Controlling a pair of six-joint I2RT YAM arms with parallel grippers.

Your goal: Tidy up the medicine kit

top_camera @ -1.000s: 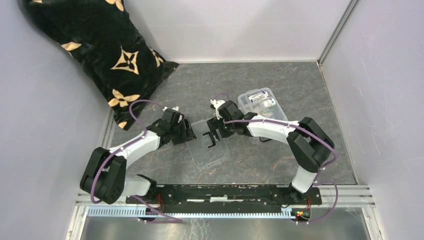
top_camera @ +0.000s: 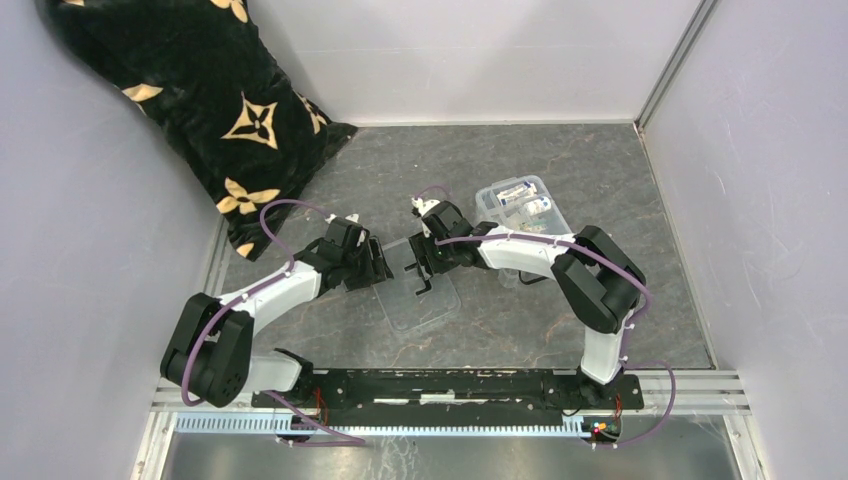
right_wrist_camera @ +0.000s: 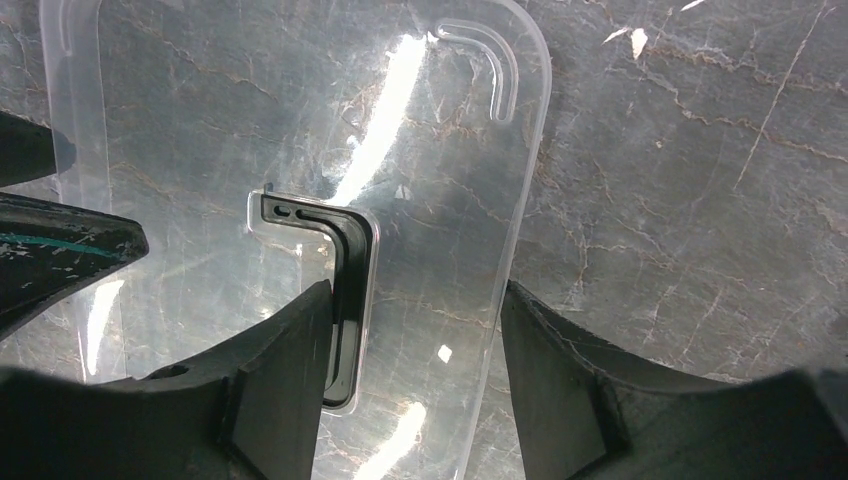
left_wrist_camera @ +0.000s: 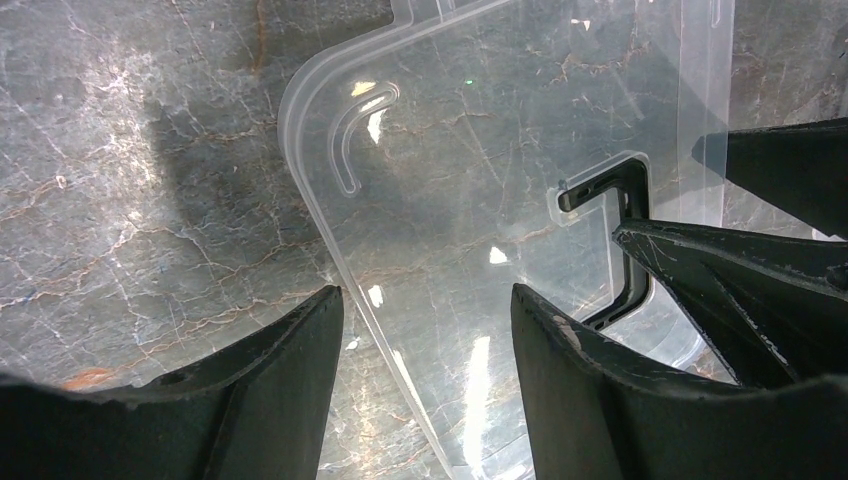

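A clear plastic lid (top_camera: 410,300) with a black handle (left_wrist_camera: 633,200) lies on the grey floor between my arms. My left gripper (top_camera: 378,262) is at its left edge, fingers part open with that edge between them in the left wrist view. My right gripper (top_camera: 422,256) is over the lid near the handle; in the right wrist view its part-open fingers straddle a stretch of lid from the handle to the rim, with no grip visible. The medicine kit box (top_camera: 522,200), holding white tubes, stands at the back right, partly hidden behind the right arm.
A black patterned cushion (top_camera: 250,130) leans in the back left corner. White walls (top_camera: 480,60) bound the space. The floor behind the lid and at the front right is clear.
The right arm has shifted a little leftward over the lid, with its elbow drawing left. The left arm looks unmoved.
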